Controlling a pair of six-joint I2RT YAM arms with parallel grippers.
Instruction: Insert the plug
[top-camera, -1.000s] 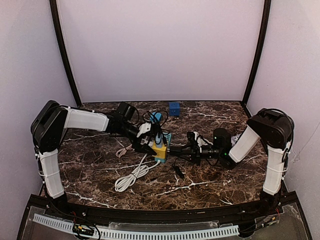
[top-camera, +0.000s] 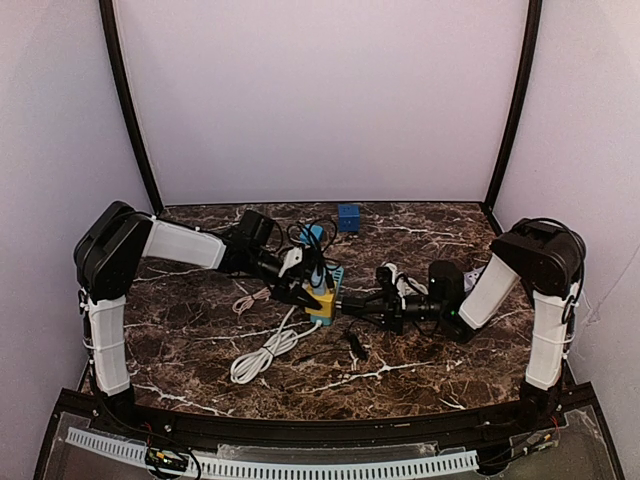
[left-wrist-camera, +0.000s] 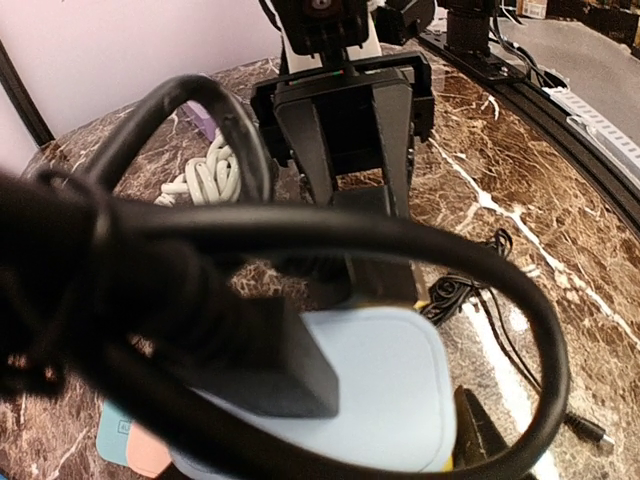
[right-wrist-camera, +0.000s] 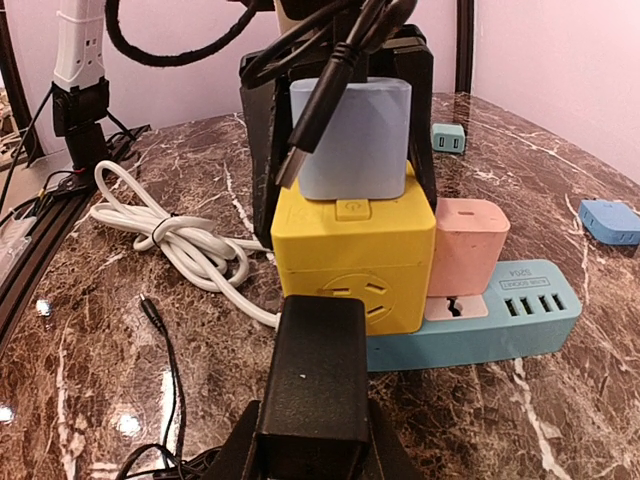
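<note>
A yellow cube socket (right-wrist-camera: 350, 250) stands on a teal power strip (right-wrist-camera: 520, 310), a light blue adapter (right-wrist-camera: 355, 140) on its top. Around the cube my left gripper (top-camera: 308, 298) is shut, one of its fingers (right-wrist-camera: 262, 170) running down the cube's side in the right wrist view. A black plug (right-wrist-camera: 312, 380) points at the cube's front face and covers part of the outlet (right-wrist-camera: 370, 290); its prongs are hidden. My right gripper (top-camera: 365, 306) is at the plug's rear, a finger on each side (left-wrist-camera: 312, 150). Whether those fingers press on it is unclear.
A pink adapter (right-wrist-camera: 470, 245) sits beside the cube on the strip. Coiled white cable (top-camera: 265, 360) and a thin black cable (right-wrist-camera: 170, 370) lie in front. A blue box (top-camera: 348, 218) stands farther back. My left wrist's black cable loops over its view.
The left arm has shifted slightly to the right over the last second, its gripper staying at the cube. My right arm has barely moved, and the plug remains at the cube's face.
</note>
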